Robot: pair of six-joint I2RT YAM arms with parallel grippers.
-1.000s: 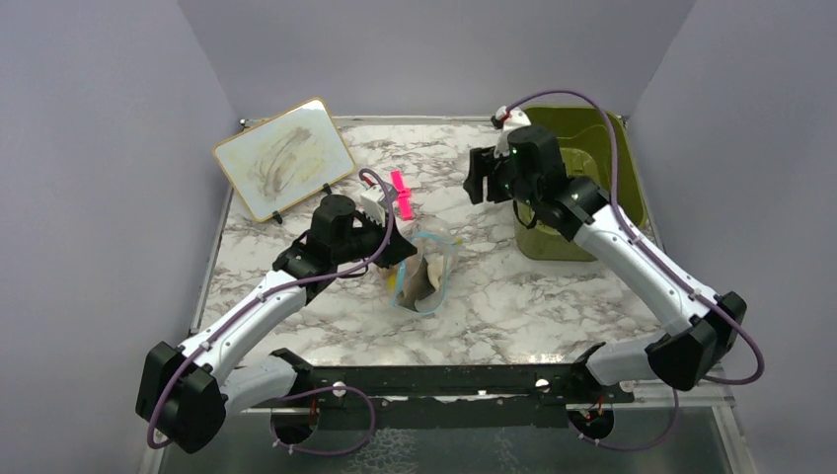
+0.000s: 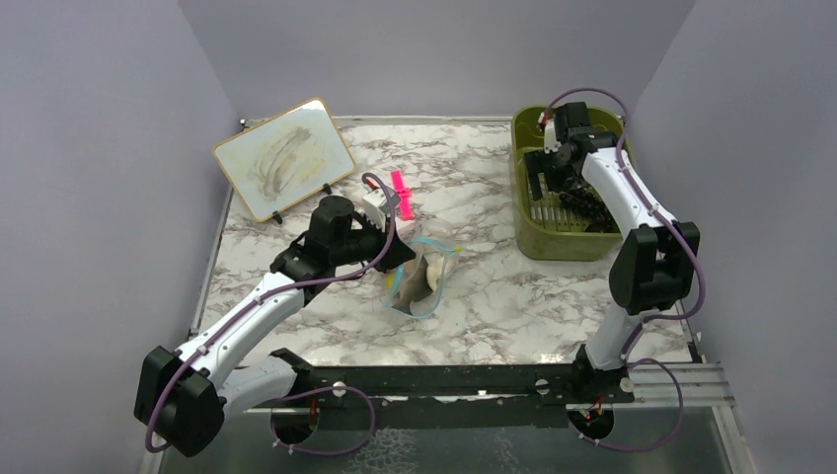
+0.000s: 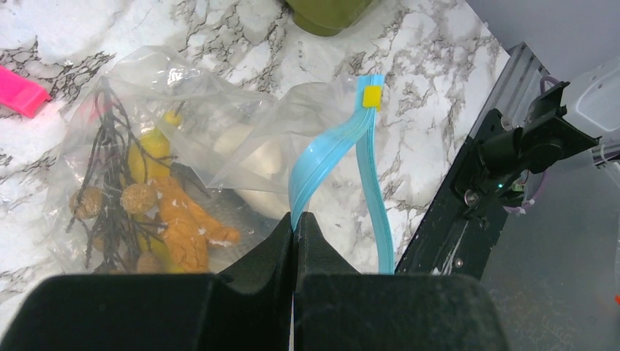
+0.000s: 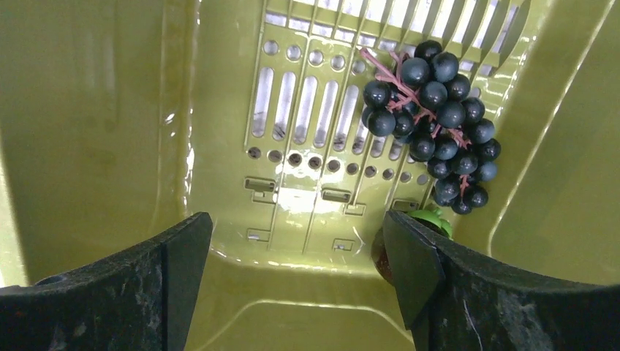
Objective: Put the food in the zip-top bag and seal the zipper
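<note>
The clear zip top bag (image 3: 248,110) lies on the table with its blue-edged mouth spread. Through its film show an orange piece of food (image 3: 183,223), a yellow one, brown balls and a pale rounded item. My left gripper is shut on the bag's blue zipper edge (image 3: 318,170); a yellow slider (image 3: 372,96) sits at the strip's far end. Inside the green bin (image 4: 131,131), dark grapes (image 4: 431,117) lie on the slotted floor, beside a dark round item with a green top (image 4: 382,256). Over them my right gripper hangs open, nothing between its fingers; one finger partly covers the round item.
The bin's walls rise around my right gripper. A whiteboard (image 2: 286,158) stands at the back left, and a pink clip (image 2: 402,195) lies behind the bag. Bare marble table (image 2: 523,306) stretches between bag and bin.
From over the table left of the bin, my right gripper has moved right and down into the bin. The left arm and the bag have stayed nearly still.
</note>
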